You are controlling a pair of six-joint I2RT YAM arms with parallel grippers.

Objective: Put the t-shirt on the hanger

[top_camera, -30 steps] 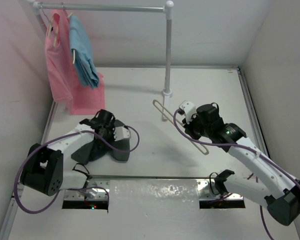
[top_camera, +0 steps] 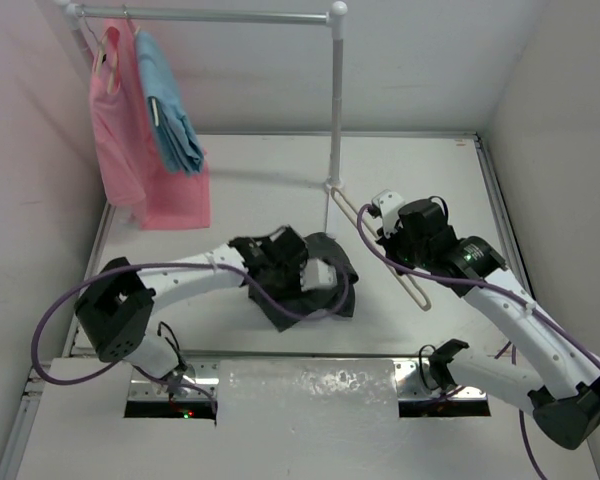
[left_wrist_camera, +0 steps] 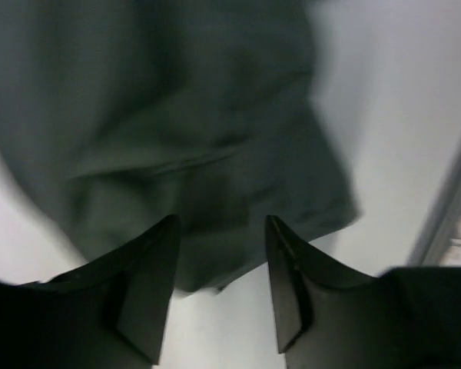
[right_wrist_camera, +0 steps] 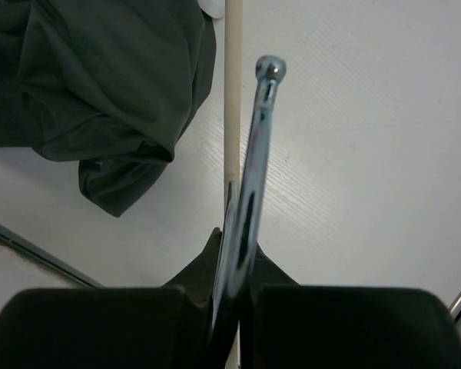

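Note:
A dark green t-shirt (top_camera: 337, 255) lies crumpled on the white floor at the centre, left of the hanger. My left gripper (top_camera: 315, 285) is over it, blurred; in the left wrist view its fingers (left_wrist_camera: 142, 284) stand part open above the blurred fabric (left_wrist_camera: 207, 169). My right gripper (top_camera: 385, 235) is shut on a pale hanger (top_camera: 405, 285), held slanting above the floor; in the right wrist view its hook and pale bar (right_wrist_camera: 232, 100) rise from between the fingers, with the t-shirt (right_wrist_camera: 115, 92) to the left.
A white rack (top_camera: 336, 90) stands at the back, with pink (top_camera: 120, 150) and blue (top_camera: 170, 120) garments hanging at its left. Free floor lies right of the hanger and left of the t-shirt. Metal rails edge the floor.
The t-shirt and my left gripper have shifted from the left to the centre, beside the hanger. My right gripper and hanger have moved slightly right.

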